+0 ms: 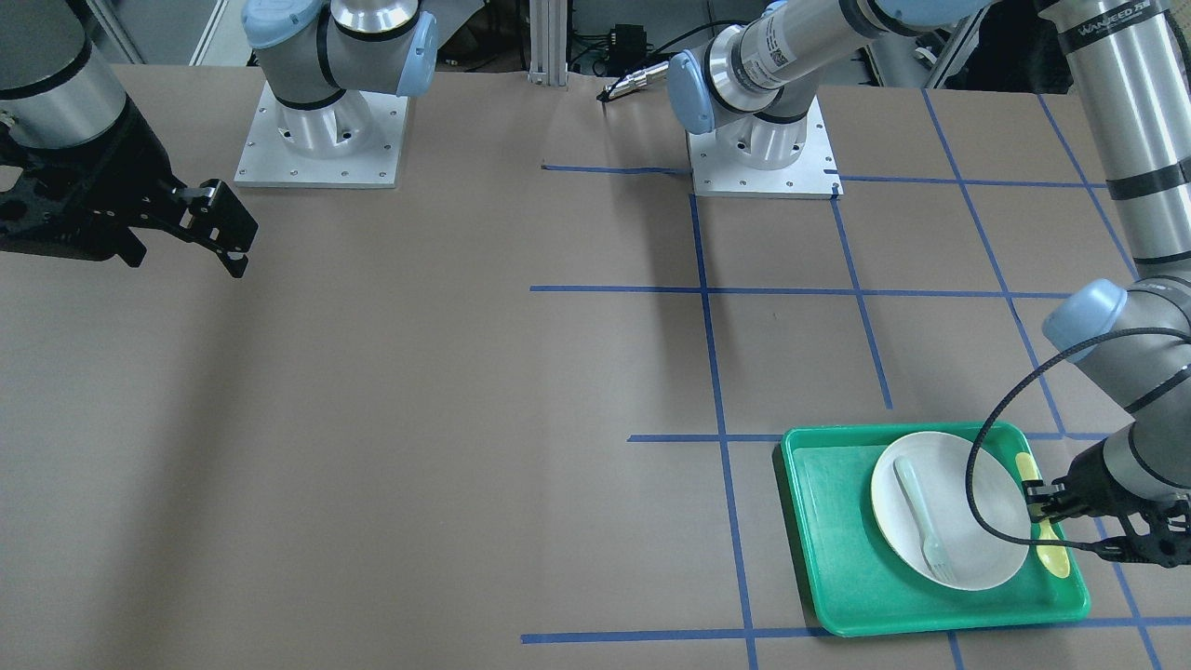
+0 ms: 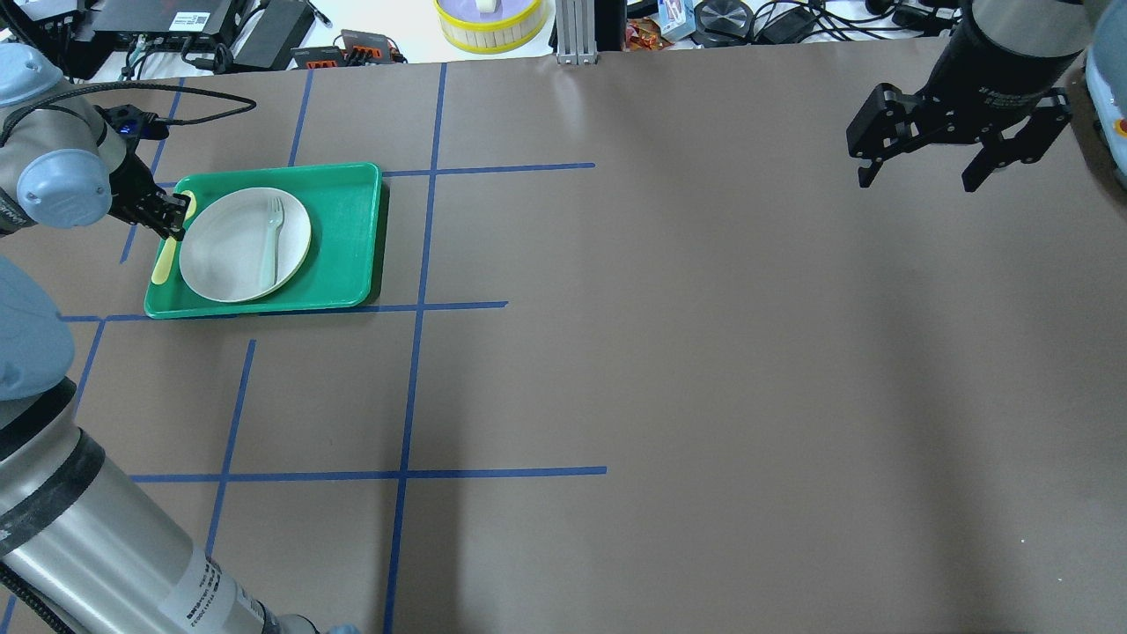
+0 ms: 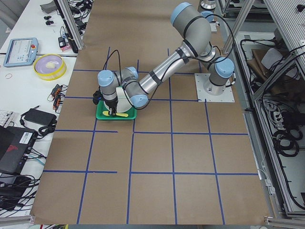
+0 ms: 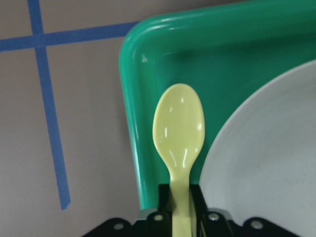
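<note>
A green tray (image 1: pixel 837 558) holds a white plate (image 1: pixel 971 502) with a pale fork (image 1: pixel 919 508) on it. My gripper is over the tray's edge beside the plate, shut on the handle of a yellow spoon (image 4: pixel 177 133). The spoon's bowl points away from the fingers, lying over the tray's green floor, just off the plate. The same spoon (image 2: pixel 164 262) shows along the tray's side in the top view.
Another black gripper (image 2: pixel 956 137) hangs at the far side of the table. Taped grid lines cross the bare table (image 2: pixel 687 370), which is clear in the middle.
</note>
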